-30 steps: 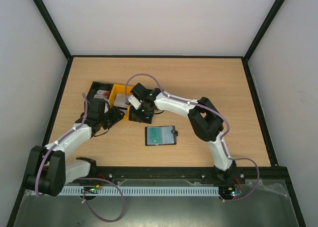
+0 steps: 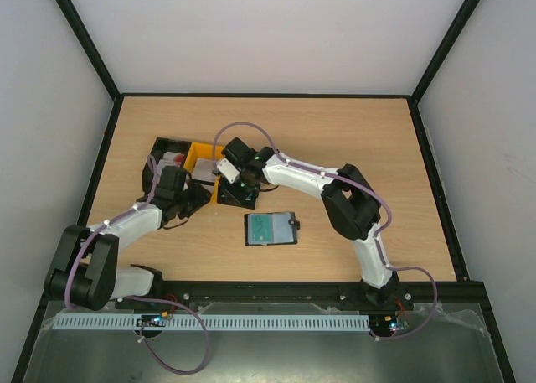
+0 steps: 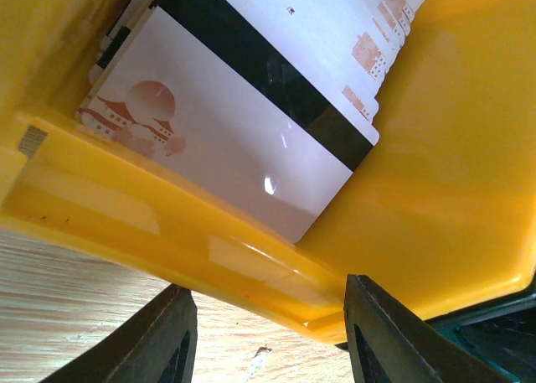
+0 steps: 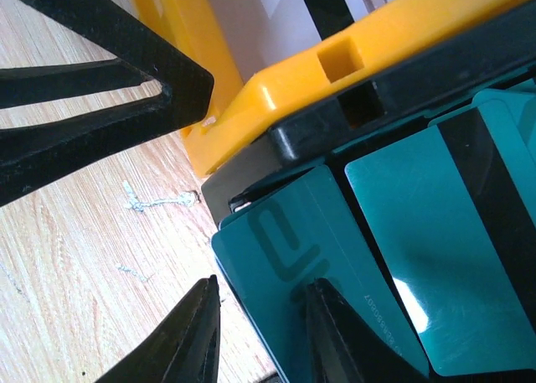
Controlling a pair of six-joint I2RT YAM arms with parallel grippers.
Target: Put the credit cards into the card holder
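Observation:
Teal cards (image 4: 301, 257) lie in a black compartment (image 4: 243, 178) beside the yellow box (image 4: 310, 77). My right gripper stands part open over the nearest teal card, one finger past its edge and the other over its face. White cards (image 3: 226, 131) with black stripes are stacked inside the yellow box. My left gripper is shut on that box's front wall near the corner, fingers either side of it. From above, the card holder (image 2: 285, 230), dark-edged with a green card and a grey part showing, lies flat in front of the boxes.
Another black compartment (image 2: 172, 145) with pale and red cards is at the far left. Both arms crowd round the boxes, and the left gripper's dark finger (image 4: 180, 98) comes close to my right gripper. The table's right side is bare.
The left arm has shifted slightly right and away from the front edge, its gripper closer in at the yellow box. The right arm is nearly still. The boxes and card holder have not visibly moved.

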